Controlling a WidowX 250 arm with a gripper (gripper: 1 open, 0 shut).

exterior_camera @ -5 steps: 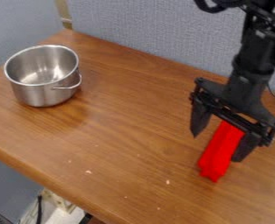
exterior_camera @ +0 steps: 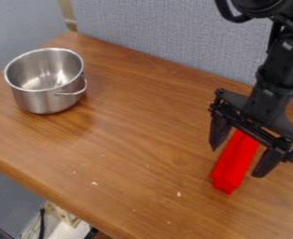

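My black gripper [exterior_camera: 246,140] is low on the right of the camera view, open, its two fingers either side of a red elongated block [exterior_camera: 230,173]. The block lies on the wooden table, angled from upper right to lower left, partly hidden by the gripper. Whether the fingers touch it cannot be told.
A steel pot [exterior_camera: 46,84] with a side handle stands at the back left of the wooden table [exterior_camera: 124,159]. The middle of the table is clear. A grey padded wall runs behind, and the table's edge is at the lower left.
Compared with a second ago, my gripper has shifted slightly to the right over the red block. The block and pot look unmoved.
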